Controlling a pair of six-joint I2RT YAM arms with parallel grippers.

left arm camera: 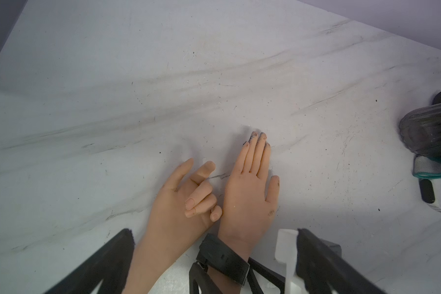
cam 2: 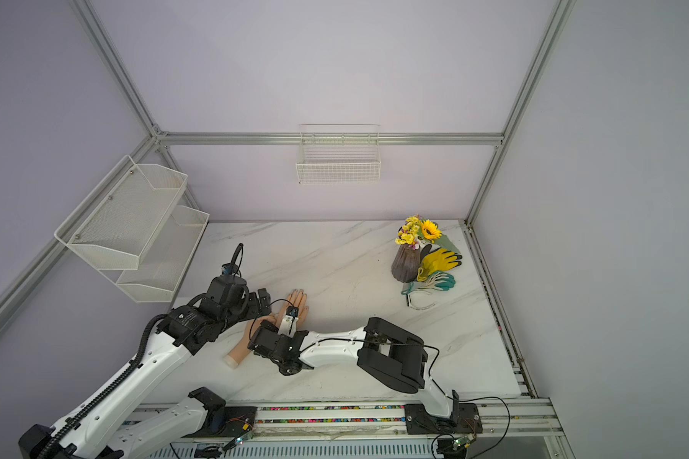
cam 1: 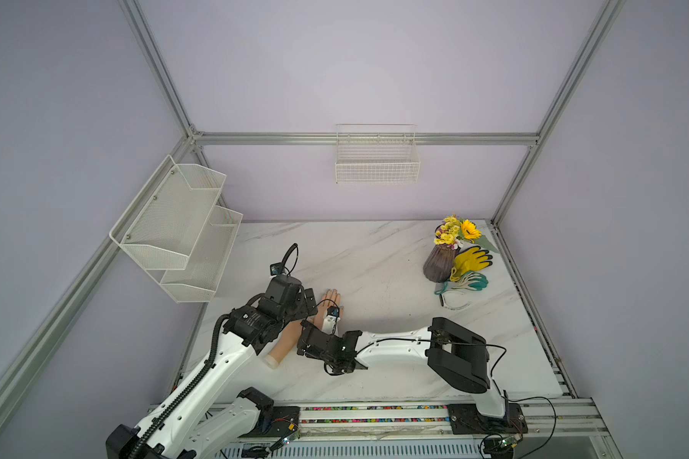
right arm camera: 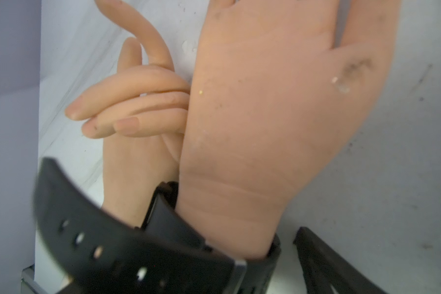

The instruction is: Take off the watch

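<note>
Two mannequin hands lie on the marble table: a flat right one (left arm camera: 245, 201) and one with curled fingers (left arm camera: 171, 220). Around the flat hand's wrist is a black watch, its dark strap (right arm camera: 132, 245) standing up over it in the right wrist view. My left gripper (cam 1: 308, 300) is open above the hands, nothing between its fingers, which frame the bottom of its wrist view. My right gripper (cam 1: 306, 344) is low at the watch, open; its fingertips are largely hidden, one dark shape showing beside the wrist in its own view.
A vase of flowers (cam 1: 438, 264), yellow gloves (cam 1: 471, 260) and teal gloves (cam 1: 463, 283) sit at the back right. Wire baskets (cam 1: 176, 229) hang on the left and back walls. The table's middle and back are otherwise clear.
</note>
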